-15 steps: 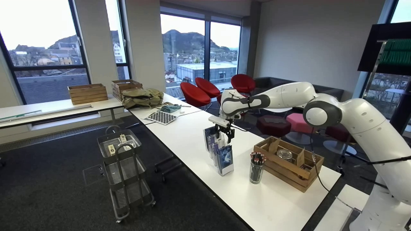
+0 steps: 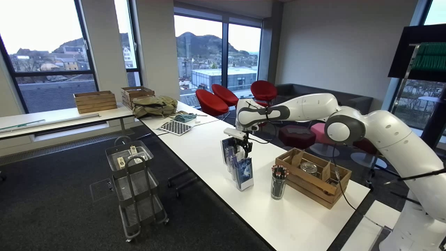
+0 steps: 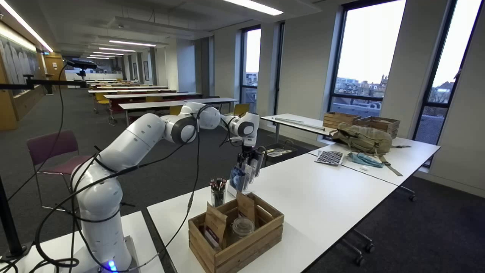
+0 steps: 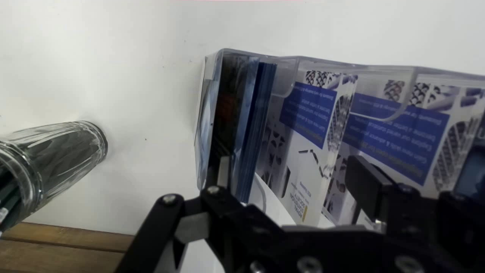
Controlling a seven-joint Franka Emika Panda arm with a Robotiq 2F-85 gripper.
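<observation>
A clear leaflet holder (image 2: 246, 183) with several tiers stands on the white table, filled with blue-and-white leaflets. Its front pocket carries dark blue leaflets (image 4: 257, 132); white leaflets with a blue band (image 4: 309, 113) fill pockets behind. My gripper is down among the pockets, its fingers (image 4: 369, 184) well apart. One finger is by the dark blue leaflets, the other by the white ones farther back. White leaflets and clear plastic show between them, and no grip is visible. In exterior view 2, the gripper (image 3: 246, 157) partly covers the holder's top.
Close by stands a glass of pencils (image 2: 277, 188). A wooden crate (image 2: 307, 184) with paper bags and a jar lies on the robot's side. Farther along the table are a checkered board (image 2: 176, 128), a teal cloth (image 2: 184, 118) and a green backpack (image 2: 154, 105). Much of the tabletop is bare.
In exterior view 1 the gripper has moved slightly left, staying at the holder's pockets. The holder, glass and crate look unmoved.
</observation>
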